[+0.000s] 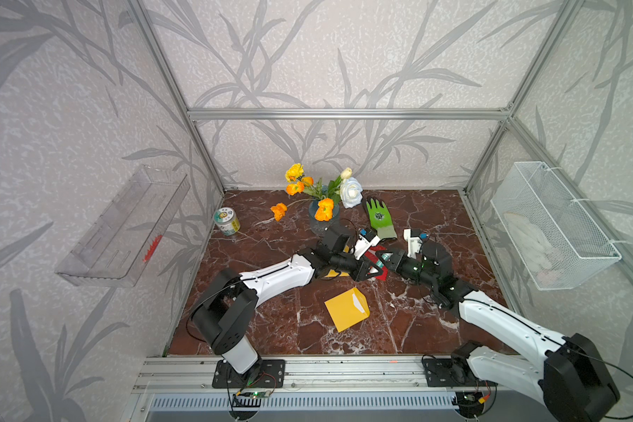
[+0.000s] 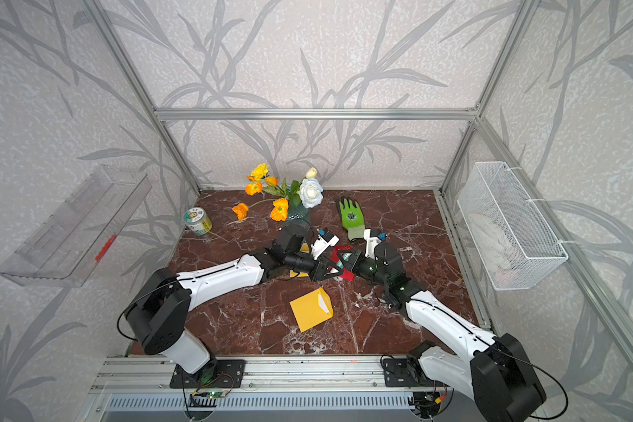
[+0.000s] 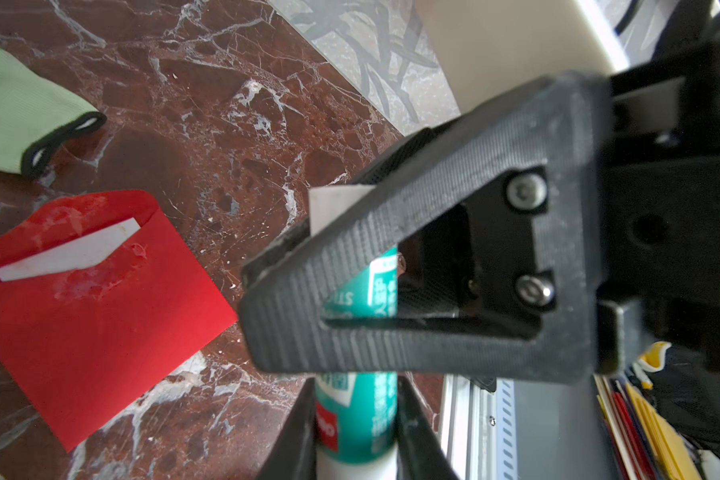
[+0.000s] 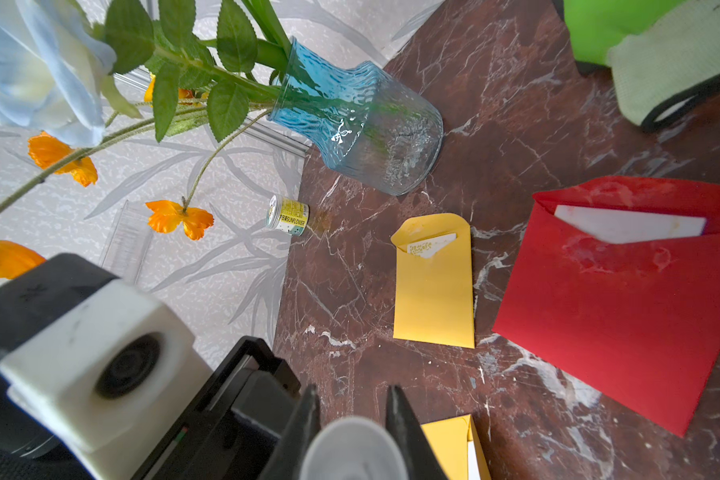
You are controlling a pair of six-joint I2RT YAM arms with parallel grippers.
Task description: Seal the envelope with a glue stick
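A teal glue stick (image 3: 360,412) with a pale top end is upright in the left wrist view, gripped by my right gripper (image 1: 385,257). My left gripper (image 1: 369,268) is at the stick's lower end; whether its fingers are tight on it is hard to tell. A red envelope (image 4: 616,312) with a white card in its opening lies beneath the grippers. A small yellow envelope (image 4: 432,296) lies to the left of it, and a larger yellow envelope (image 1: 341,313) lies at the front with a white insert showing.
A vase (image 4: 376,128) of flowers and a green glove (image 2: 351,216) stand and lie at the back. A can (image 1: 226,222) stands at the left. A clear tray (image 1: 105,267) and a white wire basket (image 2: 513,267) are at either side.
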